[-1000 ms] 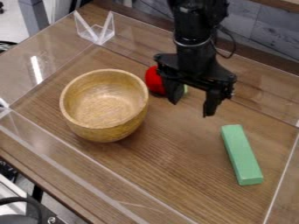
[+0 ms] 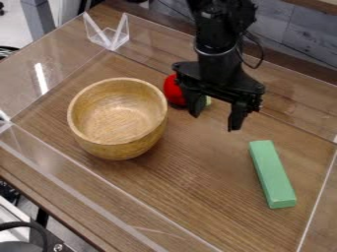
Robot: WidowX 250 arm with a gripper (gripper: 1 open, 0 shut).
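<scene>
My black gripper (image 2: 215,110) hangs over the middle of the wooden table (image 2: 171,197), its fingers spread open. Behind its left finger a red object (image 2: 175,92) is partly hidden, with a pale green bit beside it; whether the fingers touch it I cannot tell. A large tan bowl (image 2: 117,135) sits to the left of the gripper. A long green bar (image 2: 270,173) lies at the right front.
A clear plastic rack (image 2: 108,31) stands at the back left. A wall runs along the back right. The table's front middle is clear, and dark cables show at the lower left corner.
The gripper has shifted very slightly over the last second; the objects on the table look unmoved.
</scene>
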